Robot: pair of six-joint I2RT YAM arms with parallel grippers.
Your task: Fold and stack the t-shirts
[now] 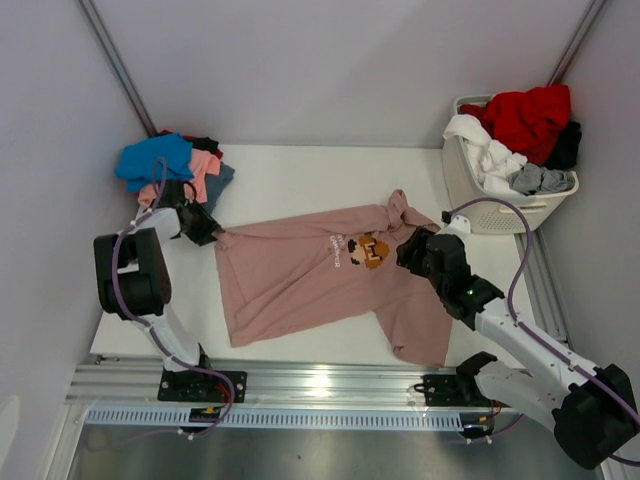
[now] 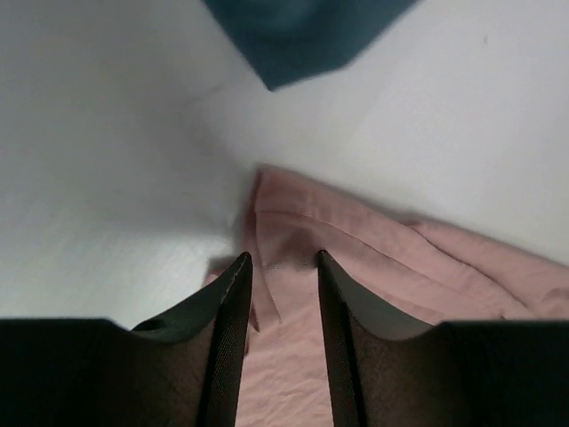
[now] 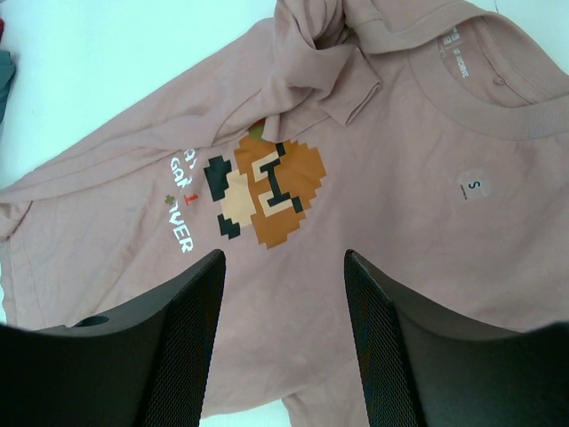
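Note:
A dusty-pink t-shirt (image 1: 290, 285) with a cartoon print (image 3: 280, 187) lies spread on the white table, its far side folded inward in a strip. My left gripper (image 1: 213, 238) is at the shirt's far left corner (image 2: 289, 191). In the left wrist view its fingers (image 2: 233, 307) stand part open over that corner, and whether cloth touches them cannot be told. Over the printed right half hovers my right gripper, its fingers (image 3: 206, 294) wide apart with nothing between them. The collar (image 3: 507, 111) and a small size label show in the right wrist view.
A pile of clothes (image 1: 155, 160), blue, pink and dark, sits at the table's back left. A white laundry basket (image 1: 455, 185) heaped with red, white, grey and black clothes stands back right. Between them the white table (image 1: 320, 170) is bare.

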